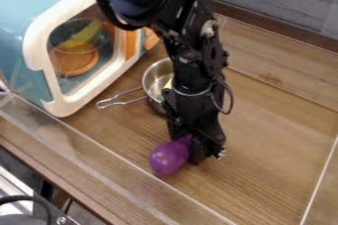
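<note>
A black gripper (195,142) points down at the front middle of the wooden table, shut on a purple eggplant (168,158), whose rounded end sticks out toward the lower left; the rest is hidden behind the fingers. The eggplant appears low, at the tabletop.
A light blue toy oven (40,77) with orange and yellow items inside stands at the back left. A metal pot (156,74) with a wire handle sits beside it, partly behind the arm. The right side of the table (278,140) is clear.
</note>
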